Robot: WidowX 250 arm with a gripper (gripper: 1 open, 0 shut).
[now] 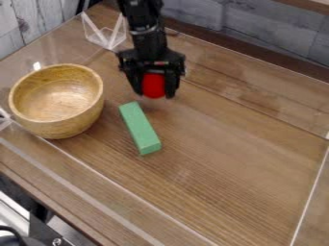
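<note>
My black gripper (153, 72) is low over the table at the upper middle, around a red object (154, 86), the lower part of which shows between and below the fingers. Whether the fingers are closed on it is hard to tell. A green block (140, 129) lies on the table just in front of it, a little lower in the view.
A yellow bowl (57, 105) stands at the left. The wooden table (238, 163) is clear on the right and in the front. A clear, angular item stands at the back of the table, to the left of the gripper.
</note>
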